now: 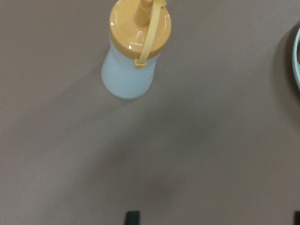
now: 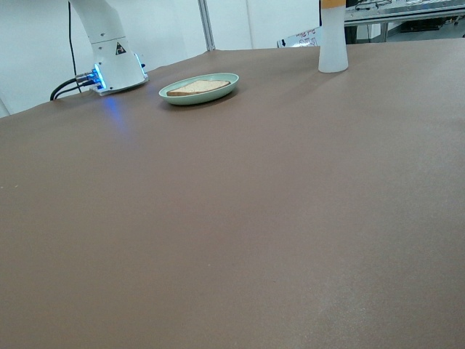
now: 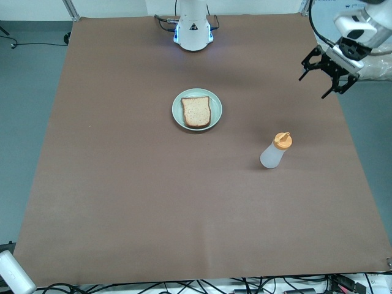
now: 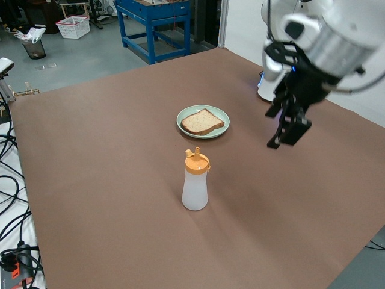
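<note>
A squeeze bottle (image 3: 273, 153) with orange cap and translucent body stands on the brown table; it also shows upright in the right camera (image 4: 194, 186) and wrist view (image 1: 127, 75). A slice of bread (image 3: 196, 111) lies on a pale green plate (image 3: 178, 112). My black gripper (image 3: 311, 86) hangs in the air at the upper right, beyond the bottle and apart from it, fingers spread with nothing visible between them. In the wrist view only blurred fingertips show at the bottom edge, wide apart.
A white robot base (image 3: 193, 33) stands at the table's back. Cables (image 3: 202, 288) run along the near edge. The rest of the brown tabletop (image 3: 153, 196) is clear.
</note>
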